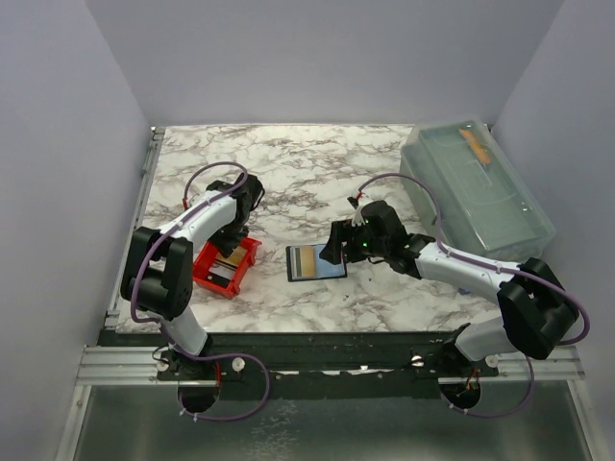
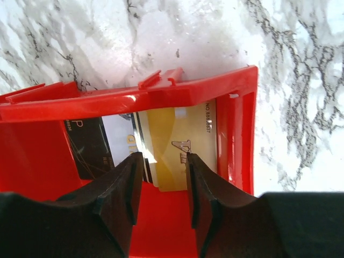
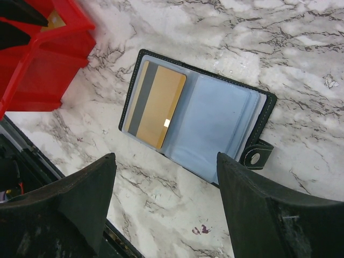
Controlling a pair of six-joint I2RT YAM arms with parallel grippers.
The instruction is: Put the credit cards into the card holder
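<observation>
A red tray [image 1: 244,274] on the left holds several cards; in the left wrist view a cream card [image 2: 185,150], a white card [image 2: 117,134] and a black card [image 2: 88,145] lie in it. My left gripper is over them, its fingers part open with nothing visible between. The card holder [image 3: 215,118] lies open at the centre, with a gold card [image 3: 158,107] and other strips in its left pocket. My right gripper hangs open beside and over the holder.
A translucent plastic box [image 1: 476,192] stands at the right edge. The back middle of the marble table [image 1: 298,173] is clear.
</observation>
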